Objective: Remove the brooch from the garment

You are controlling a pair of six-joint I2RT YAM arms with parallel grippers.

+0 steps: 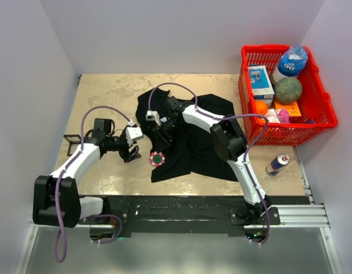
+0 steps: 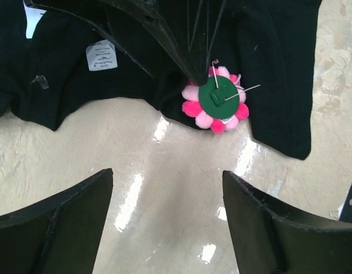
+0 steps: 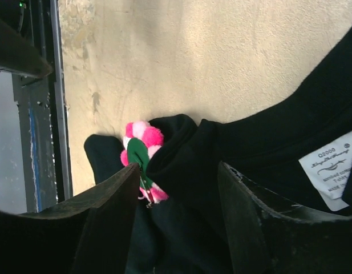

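Note:
The black garment (image 1: 207, 160) lies spread on the table (image 1: 101, 180). Its brooch (image 1: 157, 159), a pink flower with a green back and pins (image 2: 220, 91), sits near the garment's lower left edge. My left gripper hangs left of it, part open with nothing between its fingers, the brooch ahead in its view. My right gripper is over the garment just above the brooch, part open; in its view the brooch and a dark fold of cloth lie beyond the fingertips.
A red basket (image 1: 244, 80) full of goods stands at the back right. A can (image 1: 277, 164) stands below it. The table at left is mostly clear apart from a small dark frame (image 1: 73, 138).

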